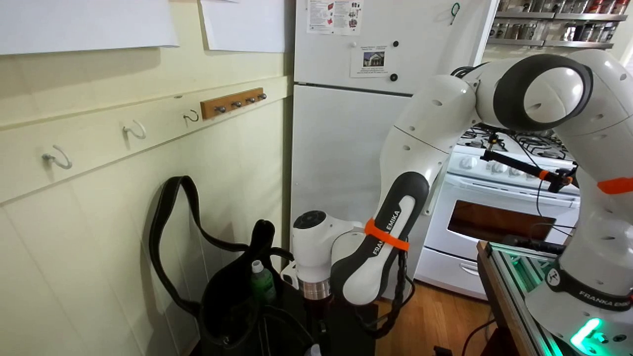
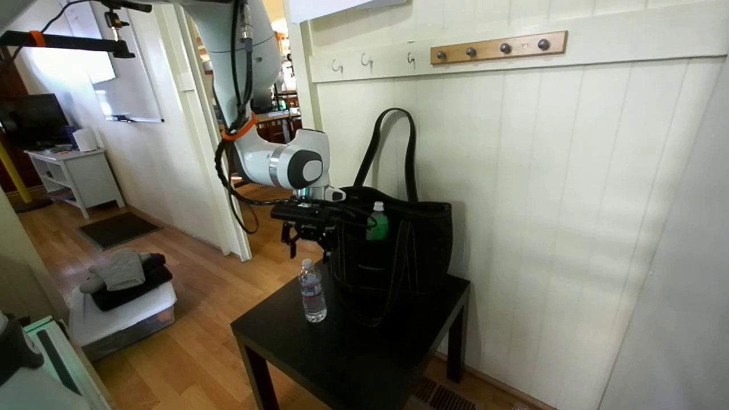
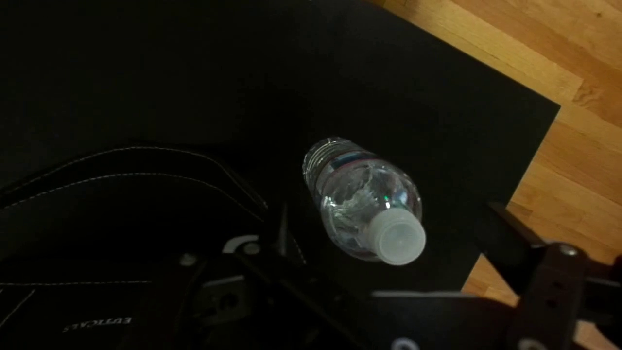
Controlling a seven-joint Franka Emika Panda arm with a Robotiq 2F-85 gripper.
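Note:
A clear water bottle with a white cap stands upright on the black table, in front of a black tote bag. Above the bottle hangs my gripper, pointing down and open, with nothing held. In the wrist view the bottle shows between the spread fingers, its cap towards the camera. A green bottle sits in the bag, its top showing; exterior view 1 also shows this green bottle. The gripper's fingers are mostly hidden in exterior view 1.
The bag's strap rises against the wall, which carries hooks and a wooden peg rail. Bag handles lie close beside the gripper. The front part of the table is bare.

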